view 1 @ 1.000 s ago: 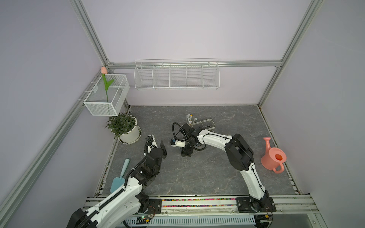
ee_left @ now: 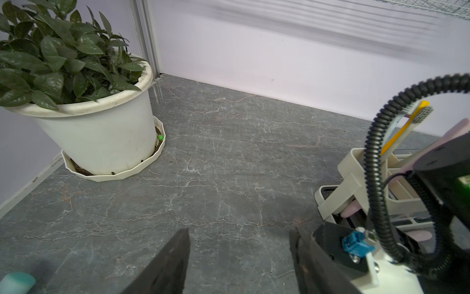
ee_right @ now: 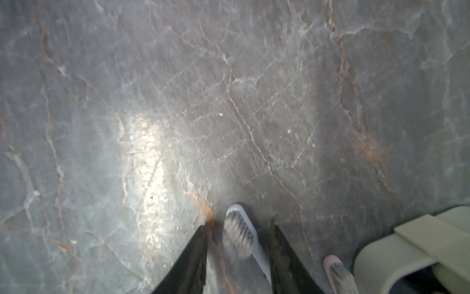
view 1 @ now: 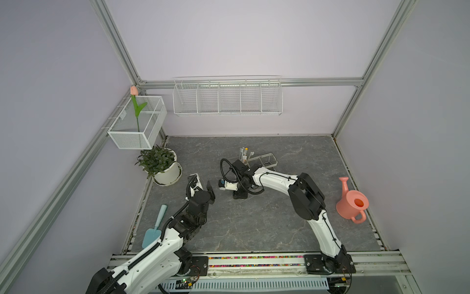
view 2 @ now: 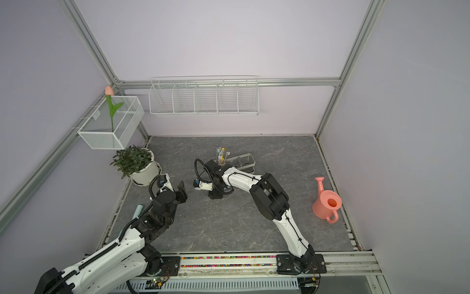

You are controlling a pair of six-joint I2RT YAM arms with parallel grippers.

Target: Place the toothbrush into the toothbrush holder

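Note:
A light-coloured toothbrush [ee_right: 239,234] with grey bristles lies on the tabletop in the right wrist view, its handle running off the bottom edge. My right gripper is open around it, the handle close to the right-hand finger and clear gap on the other side. The cream toothbrush holder stands just to the right; in the left wrist view the holder [ee_left: 353,166] has upright brushes, including a yellow one [ee_left: 399,134]. My left gripper is open and empty, away from the brush. In both top views the right arm hides the lying brush.
A second, pink-ended brush [ee_right: 337,274] lies beside the holder. A potted plant [view 1: 169,174] stands at the back left, a blue shovel [view 1: 153,234] at the left edge, a pink watering can [view 1: 351,204] at the right. The front middle of the table is clear.
My right gripper has shifted very slightly left and toward the back in the top left view. The left arm and the other objects stay put.

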